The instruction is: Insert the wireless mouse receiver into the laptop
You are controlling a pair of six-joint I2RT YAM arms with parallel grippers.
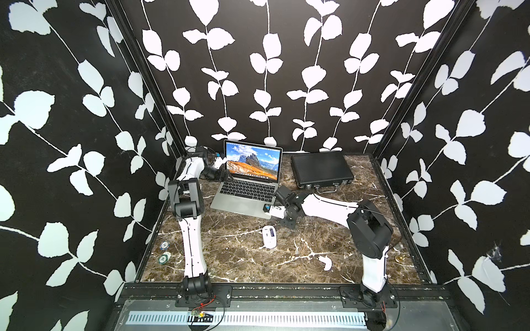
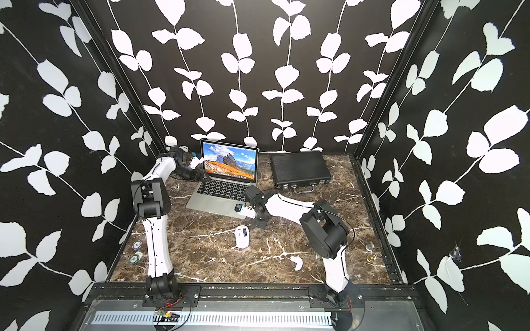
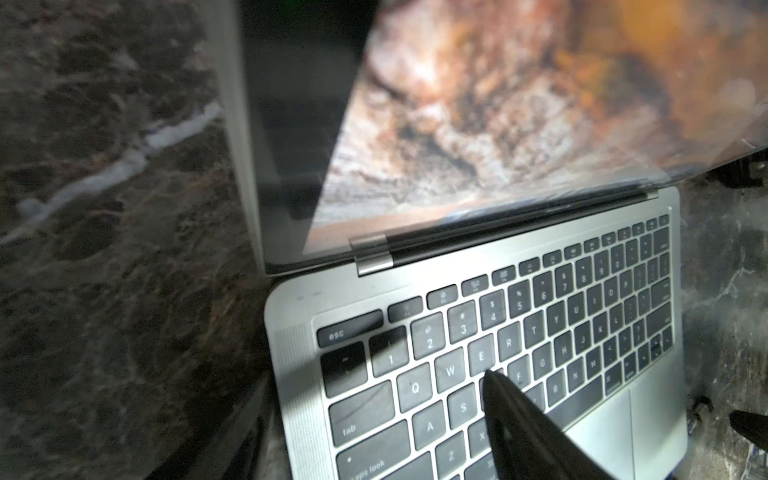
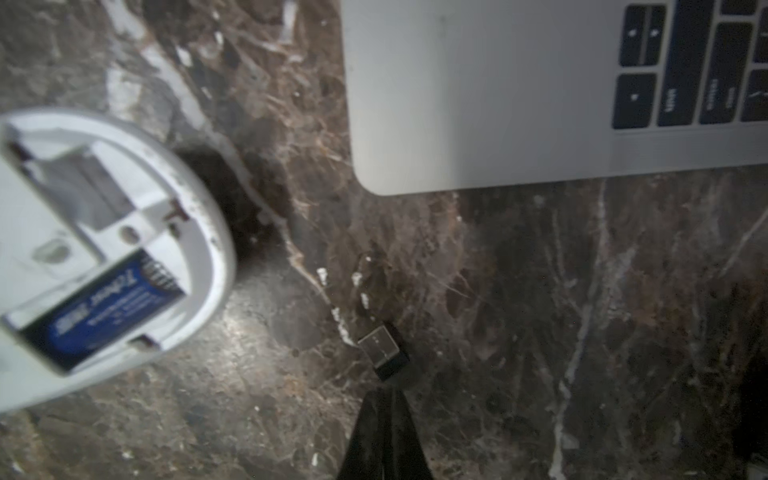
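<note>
The silver laptop (image 1: 243,204) stands open, its screen (image 1: 252,161) lit. In the left wrist view my left gripper is open over the laptop's left edge and keyboard (image 3: 496,320), with one finger (image 3: 512,424) above the keys and the other left of the edge. The tiny receiver (image 4: 380,345), a metal plug with a black end, shows just beyond my right gripper's (image 4: 385,392) tips, off the laptop's front corner. Those fingers are together; whether they touch the receiver I cannot tell. The white mouse (image 1: 269,236), battery bay uncovered, lies in front of the laptop.
A black case (image 1: 321,168) sits behind and right of the laptop. A white curved piece (image 1: 325,263), probably the mouse's cover, lies at the front right. Small round items (image 1: 164,257) rest near the left edge. The front middle of the marble table is bare.
</note>
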